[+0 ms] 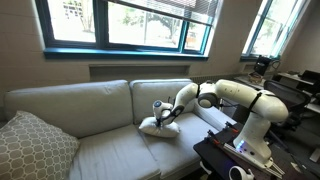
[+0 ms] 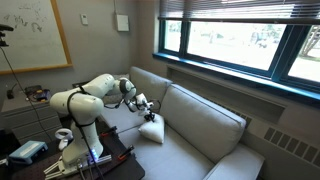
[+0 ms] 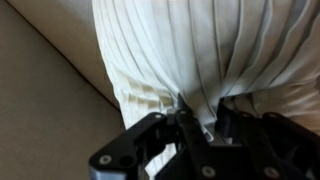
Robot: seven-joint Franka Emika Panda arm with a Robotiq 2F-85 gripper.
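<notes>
A small white pillow [image 1: 152, 129] rests on the sofa seat, in front of the back cushions. My gripper [image 1: 158, 123] reaches down onto its upper side. In the wrist view, ribbed white fabric of the pillow [image 3: 150, 60] fills most of the picture, and folds run down to my gripper. Some cloth lies between the dark fingers, whose tips are partly hidden in it. Whether they pinch this cloth or only stand around it is unclear.
The grey sofa [image 1: 105, 147] has free seat room to the left of the pillow. A patterned cushion [image 1: 35, 147] leans at its left end. Behind the sofa are a wall and a window [image 1: 130, 25]. The arm's base stands on a dark table [image 1: 225, 160] at the right.
</notes>
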